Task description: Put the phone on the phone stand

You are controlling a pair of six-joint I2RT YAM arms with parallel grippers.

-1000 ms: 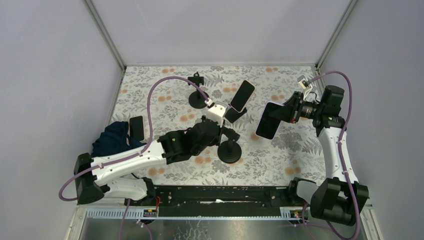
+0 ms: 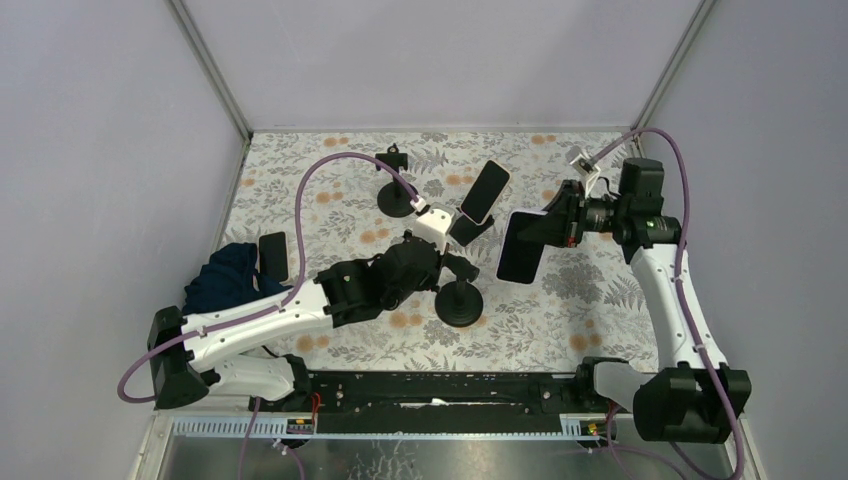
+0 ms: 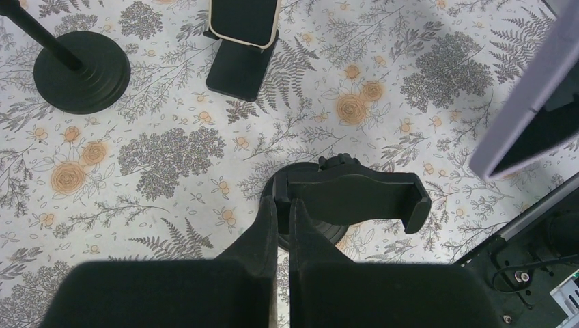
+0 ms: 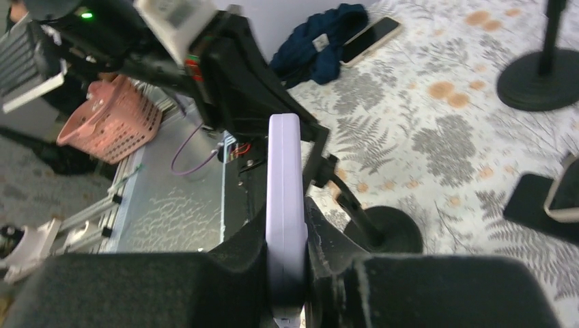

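A black phone stand with a round base (image 2: 459, 306) stands at the table's front middle. My left gripper is shut on the left end of its bracket (image 3: 355, 195). My right gripper (image 2: 558, 222) holds a phone (image 2: 519, 258) with a pale lilac edge, up in the air to the right of that stand, screen up in the top view. In the right wrist view the phone's edge (image 4: 285, 205) stands between the fingers. In the left wrist view its corner shows at the upper right.
Behind are another round-based stand (image 2: 395, 200) and a phone (image 2: 487, 188) resting on a flat stand (image 2: 469, 231). At the left lie a phone (image 2: 273, 255) and dark blue cloth (image 2: 225, 280). The table's right part is fairly clear.
My right gripper has moved left and slightly toward the front with the phone, bringing it closer to the front stand. My left arm has not moved.
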